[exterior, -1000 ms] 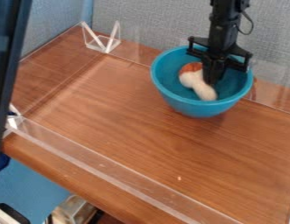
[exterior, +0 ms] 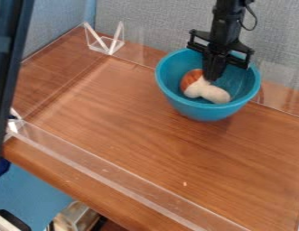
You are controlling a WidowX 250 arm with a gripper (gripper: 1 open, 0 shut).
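Observation:
A teal bowl (exterior: 178, 98) stands at the back right of the wooden table. Inside it lies a pale object with a red-orange end (exterior: 205, 89), which looks like a soft toy. My black gripper (exterior: 212, 71) reaches down into the bowl just behind this object. It appears shut; its fingertips are partly hidden, so I cannot tell whether they touch the object.
The wooden table (exterior: 152, 171) is clear in front and to the left. A white wire-like stand (exterior: 105, 42) is at the back left. A clear low barrier runs along the table edges, with a grey padded wall behind.
The pale object has shifted and turned slightly in the bowl over the last second. My gripper has moved slightly to the left.

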